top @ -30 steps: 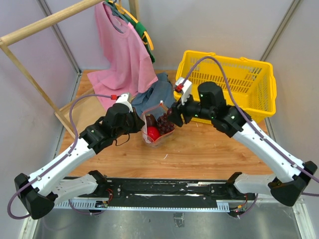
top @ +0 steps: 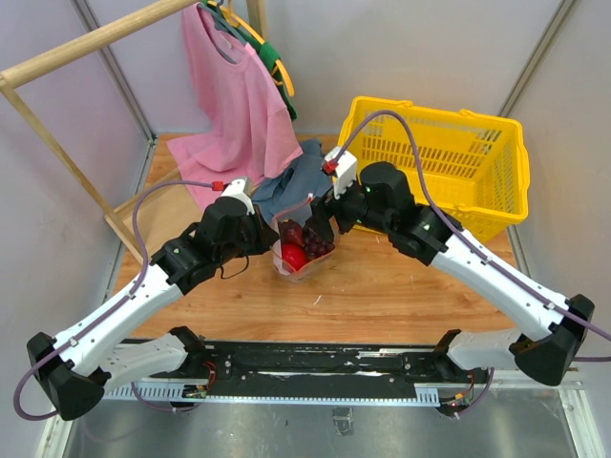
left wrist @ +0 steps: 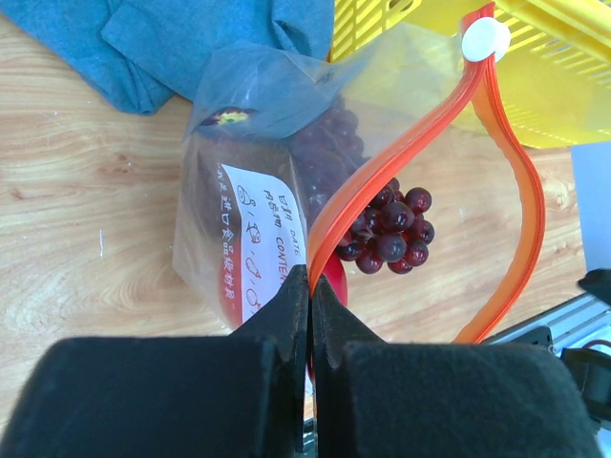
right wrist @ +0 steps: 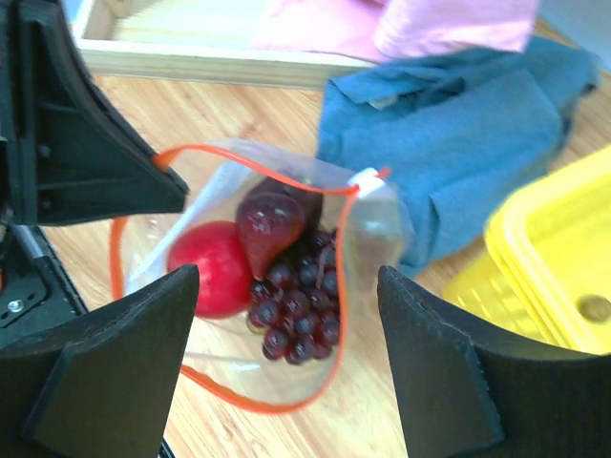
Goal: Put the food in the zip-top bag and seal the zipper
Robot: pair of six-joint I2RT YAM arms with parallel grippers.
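The clear zip top bag (top: pixel 298 274) stands with its orange-rimmed mouth wide. Inside are a red round food (right wrist: pixel 210 269), dark grapes (right wrist: pixel 298 310) and a dark purple eggplant-like food (right wrist: pixel 270 225). My left gripper is shut on the bag's orange zipper rim (left wrist: pixel 401 153), at the left side of the mouth. A white slider (left wrist: pixel 485 40) sits at the rim's far corner. Over the bag's right side, my right gripper is open. Its fingers (right wrist: pixel 134 358) are spread with nothing gripped, and the food shows below between them.
A yellow basket (top: pixel 520 181) stands at the back right, close to the right gripper. Blue cloth (top: pixel 286 186) lies just behind the bag, with a pink shirt (top: pixel 229 95) hanging on a wooden rack (top: pixel 62 143). The wooden table (top: pixel 401 296) in front is clear.
My right gripper has moved a little left over the bag's mouth since about a second ago, and is open. The left arm has not moved, and the food lies in the bag as before.
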